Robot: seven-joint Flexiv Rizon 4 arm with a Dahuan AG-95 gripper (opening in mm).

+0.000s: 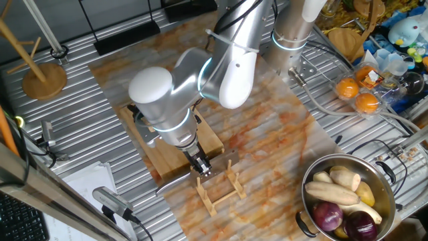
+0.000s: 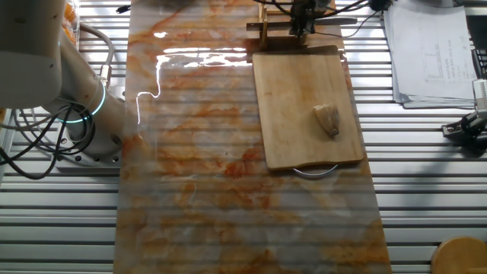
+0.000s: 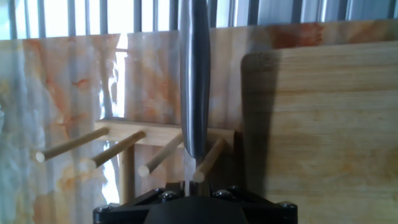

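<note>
A knife with a long metallic handle (image 3: 195, 81) and a broad blade (image 1: 225, 163) rests across a small wooden rack (image 1: 219, 197) with upright pegs. Its handle sticks out over the table's edge side in exterior view 1. My gripper (image 1: 202, 172) points down at the knife, close to where handle and blade meet. In the wrist view the handle runs from the top edge down toward the dark fingers (image 3: 169, 194), between the rack's pegs (image 3: 165, 155). How far apart the fingertips stand, and whether they touch the knife, is hidden.
Beside the rack lies a wooden cutting board (image 2: 304, 91) with a cut piece of food (image 2: 326, 119) on it. A metal pot (image 1: 309, 201) of vegetables stands at the right in exterior view 1. The marbled mat (image 2: 198, 205) is mostly clear.
</note>
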